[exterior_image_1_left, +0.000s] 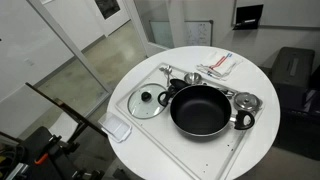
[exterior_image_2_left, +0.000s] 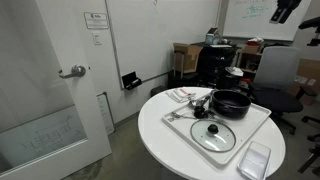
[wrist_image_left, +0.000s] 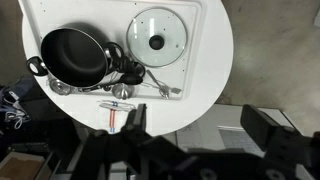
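Below me in the wrist view, a black two-handled pan (wrist_image_left: 73, 55) sits on a white tray (wrist_image_left: 113, 12), empty inside. Beside it on the tray lies a round glass lid (wrist_image_left: 157, 37) with a black knob. Utensils with black handles (wrist_image_left: 130, 72) and small steel pieces (wrist_image_left: 122, 91) lie along the tray's edge near the pan. High above the table, my gripper is open, its dark fingers wide apart and nothing between them. It stands clear of the cookware and touches none of it.
The tray rests on a round white table (exterior_image_1_left: 255, 75). A clear plastic container (exterior_image_2_left: 254, 160) stands near the table's edge, by the tray. A white packet with red marks (exterior_image_1_left: 219, 65) lies beyond the tray. Office chairs (exterior_image_2_left: 274, 78) stand behind the table.
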